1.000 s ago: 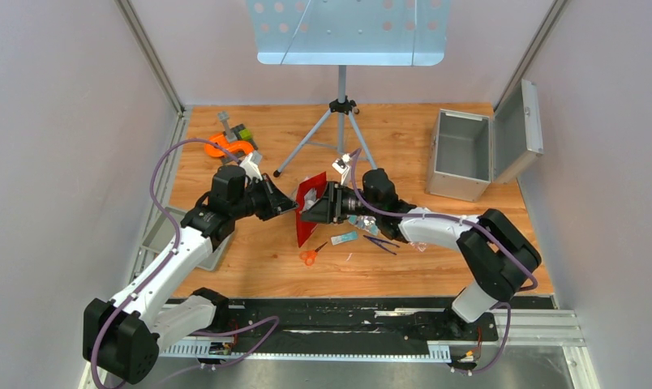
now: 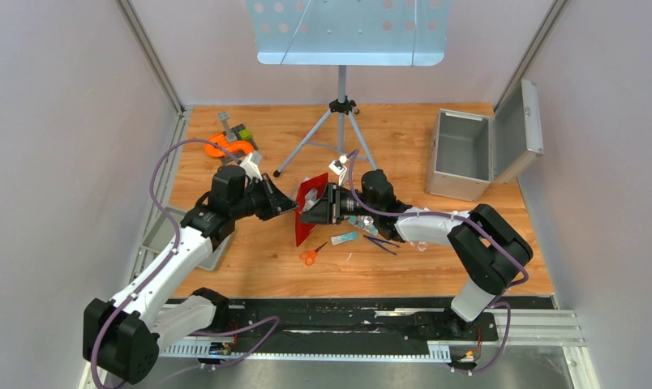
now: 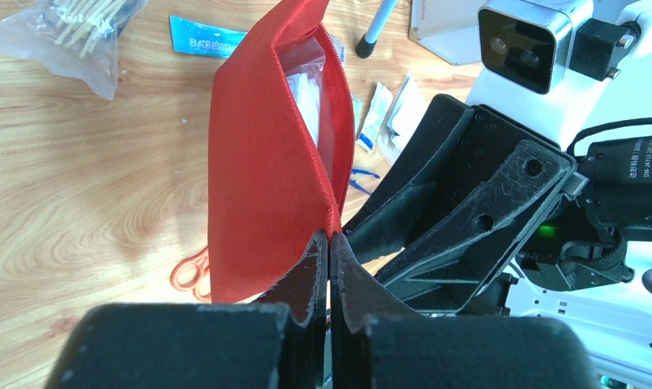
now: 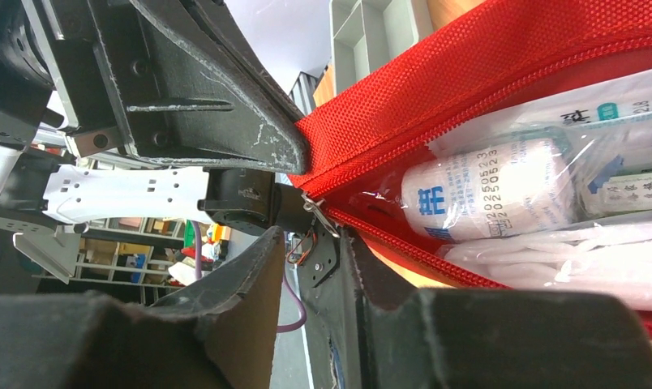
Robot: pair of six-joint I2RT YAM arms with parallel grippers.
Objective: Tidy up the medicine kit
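The red zip pouch (image 3: pixel 266 174) hangs above the table, its mouth unzipped. My left gripper is shut on a corner of it; from the right wrist view, the black left fingers (image 4: pixel 258 134) meet the fabric there. Through the opening show a bandage roll (image 4: pixel 489 190) and clear plastic packets (image 4: pixel 558 267). My right gripper stands part open by that same corner, with a gap between its fingers. The metal zip pull (image 4: pixel 321 215) lies in line with that gap, just beyond the fingertips, and no grip on it shows.
Orange scissors (image 2: pixel 309 257), a blue-labelled tube (image 2: pixel 344 238) and blue tweezers (image 2: pixel 381 245) lie below the pouch. A grey tray (image 2: pixel 213 258) sits left, partly under the left arm. An open metal box (image 2: pixel 456 185) and a tripod stand (image 2: pixel 341 105) occupy the back.
The right arm's elbow has shifted slightly left and its wrist has turned a little. The pouch has swayed slightly. The left arm looks still.
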